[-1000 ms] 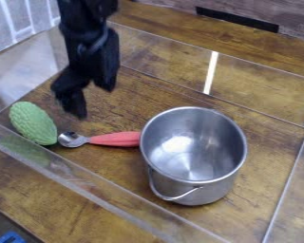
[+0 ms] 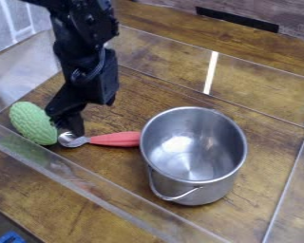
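Note:
My black gripper (image 2: 68, 121) is low at the left, its fingertips just above the bowl of a spoon (image 2: 114, 140) with a red handle and metal head. It is open, with nothing visibly held. A green textured oval object (image 2: 33, 121) lies just left of the spoon head. A steel pot (image 2: 193, 157) with a wire handle stands to the right, beside the end of the spoon's handle.
A clear low wall runs diagonally along the front left, and clear panels edge the right and back. The wooden floor (image 2: 167, 85) behind the pot is bare.
My gripper has come down and a little forward toward the spoon head. The spoon, green object and pot have not moved.

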